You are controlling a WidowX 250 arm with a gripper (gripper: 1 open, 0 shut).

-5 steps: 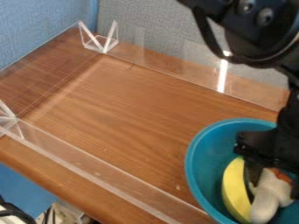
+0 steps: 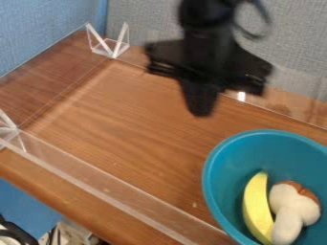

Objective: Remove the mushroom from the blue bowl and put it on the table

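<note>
The mushroom [image 2: 293, 212], with a pale stem and an orange-brown top, lies inside the blue bowl [image 2: 221, 170] at the lower right. It rests against the right side of a yellow banana [image 2: 257, 209]. My dark gripper [image 2: 202, 101] hangs above the far part of the table, up and to the left of the bowl and well apart from it. Its fingers are shut, and no object shows at their tips.
Bare wooden table [image 2: 141, 124] fills the middle and left. Clear low barriers run along its edges, with a white bracket [image 2: 109, 40] at the back left corner and another bracket [image 2: 10, 132] on the left. Grey and blue partitions rise behind.
My gripper was down in the bowl at the mushroom; it has risen and swung up and left over the table. Its fingers missed the mushroom when they closed, and they are now shut with nothing between them. The mushroom has stayed in the bowl beside the banana.
</note>
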